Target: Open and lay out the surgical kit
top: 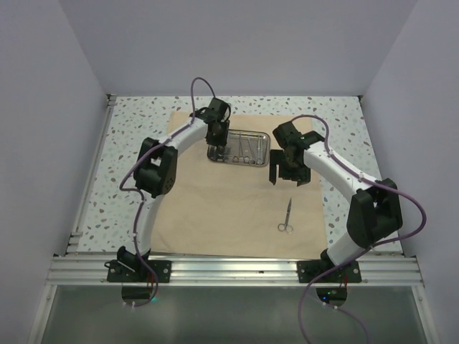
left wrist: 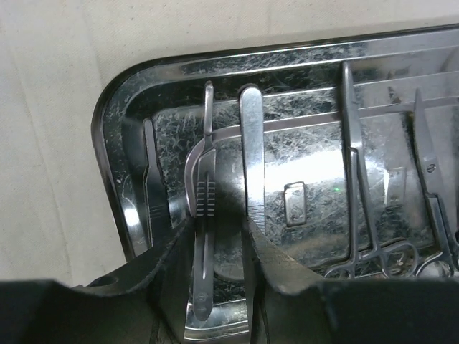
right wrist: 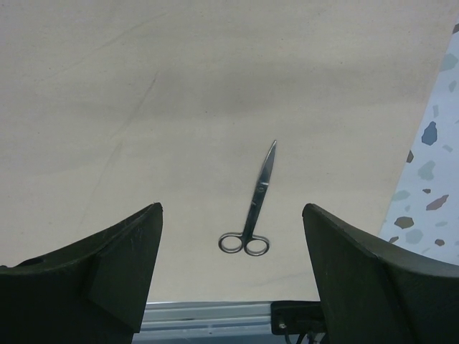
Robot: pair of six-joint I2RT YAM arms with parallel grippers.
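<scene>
A steel tray [top: 254, 163] of instruments lies at the back of the beige cloth [top: 208, 215]. My left gripper is over the tray's left end, fingers part open above a slim handled instrument [left wrist: 204, 279]; whether it touches is unclear. Beside that are a flat forceps-like piece [left wrist: 252, 143], a thin tool [left wrist: 154, 186] and scissor-handled instruments [left wrist: 355, 179]. My right gripper hangs open right of the tray, empty. Below it on the cloth lies a pair of scissors [right wrist: 258, 195].
The cloth's centre and lower left are clear. Speckled table [top: 107, 201] borders the cloth. The right arm stands just beside the tray's right end.
</scene>
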